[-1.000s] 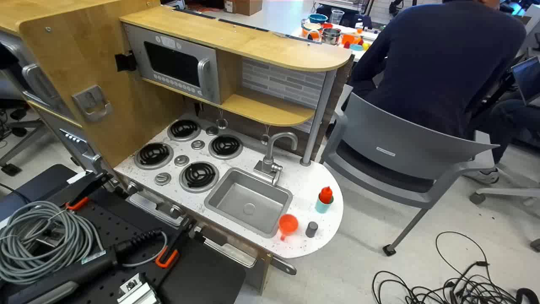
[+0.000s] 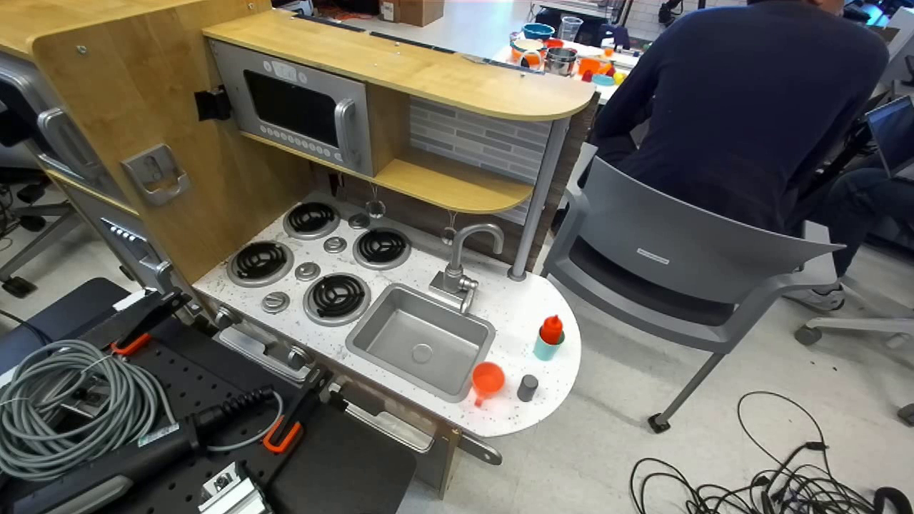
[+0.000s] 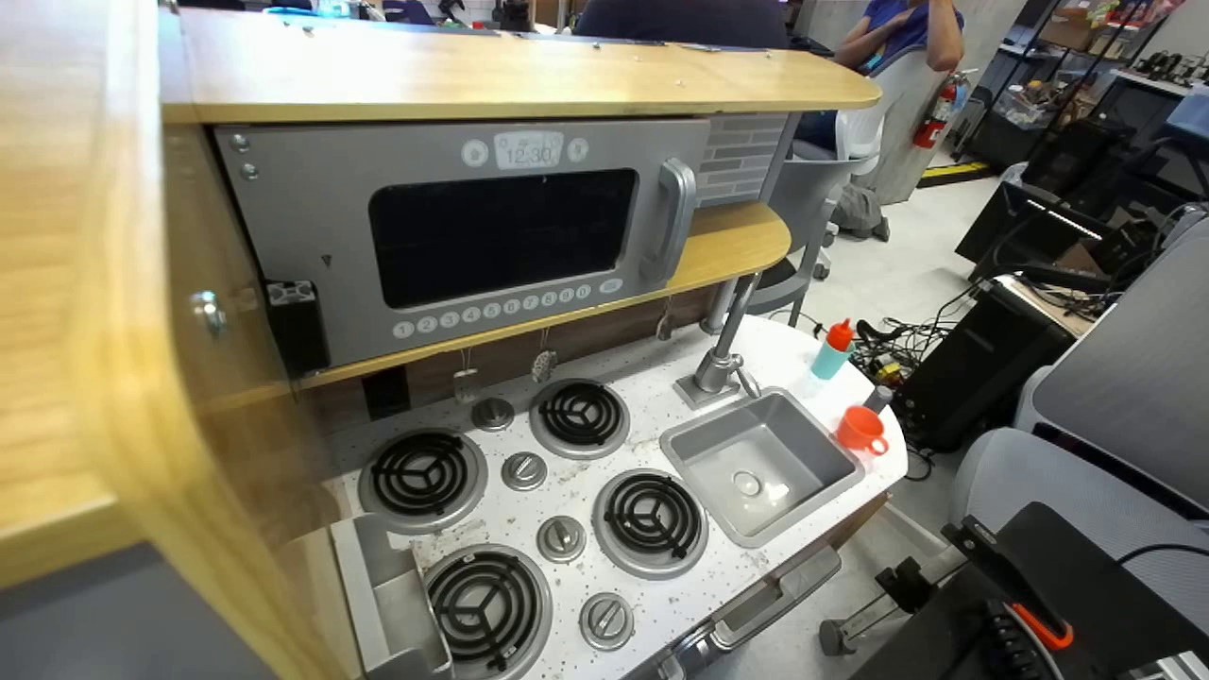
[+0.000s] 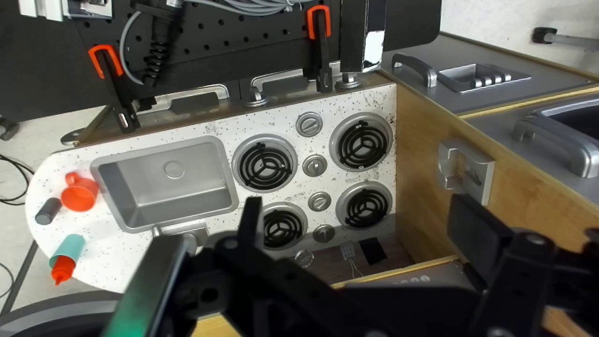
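My gripper shows only in the wrist view, its dark fingers wide apart with nothing between them. Through that gap I see the stove burners below. An orange cup (image 2: 488, 378) stands beside the sink (image 2: 368, 353) on the rounded end of the white counter. To its right is a small dark grey cylinder (image 2: 528, 388). Farther back, a red bottle-like piece (image 2: 552, 329) sits in a teal cup (image 2: 548, 348). In the wrist view the orange cup (image 4: 79, 194) and teal cup (image 4: 70, 246) lie far left of the gripper.
A silver faucet (image 2: 460, 263) rises behind the empty sink. The microwave (image 3: 499, 227) hangs over the back burners, with its door shut. A tall wooden side panel (image 4: 432, 196) borders the stove. A black table (image 2: 343, 462) with coiled cable stands in front.
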